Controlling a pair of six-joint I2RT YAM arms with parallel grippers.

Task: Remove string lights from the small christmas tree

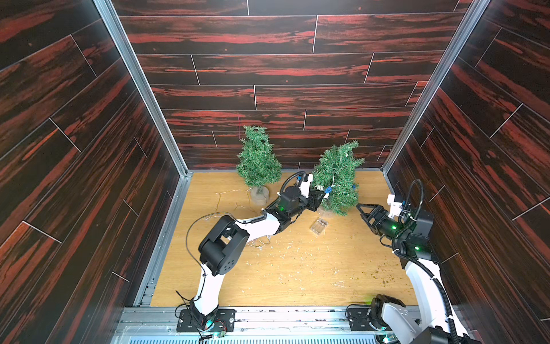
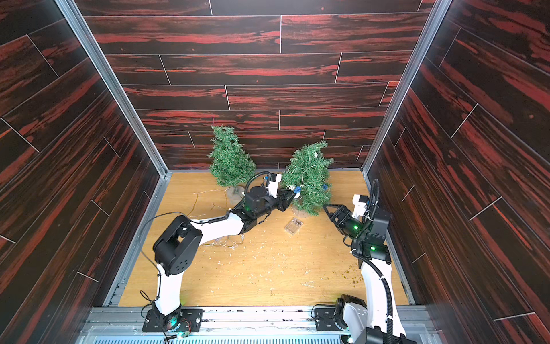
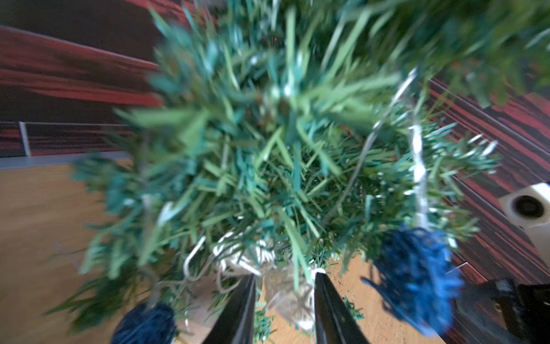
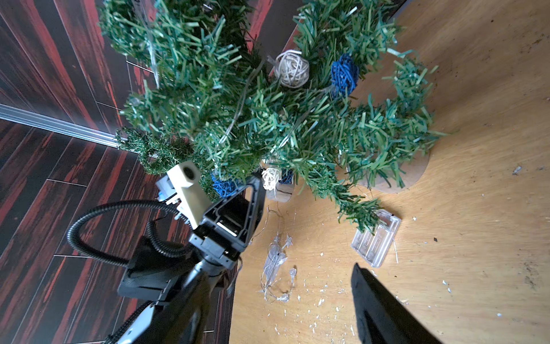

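Note:
On the right-hand small tree [image 1: 338, 172] hang string lights with blue and white wicker balls. In the right wrist view a white ball [image 4: 291, 68] and a blue ball [image 4: 344, 74] sit among the branches. My left gripper is part open at the tree's left side, its fingertips close to a white ball [image 3: 292, 301] low in the branches; contact cannot be told. A blue ball [image 3: 421, 278] dangles to the right of those fingers. To the right of the tree, my right gripper stands open and empty, apart from the branches.
A second tree [image 1: 257, 157] stands at the back left without visible balls. The clear battery box [image 1: 319, 226] lies before the decorated tree. Loose wire lights [image 4: 278, 269] and small scraps lie on the table. The front middle of the table [image 1: 320, 275] is mostly free.

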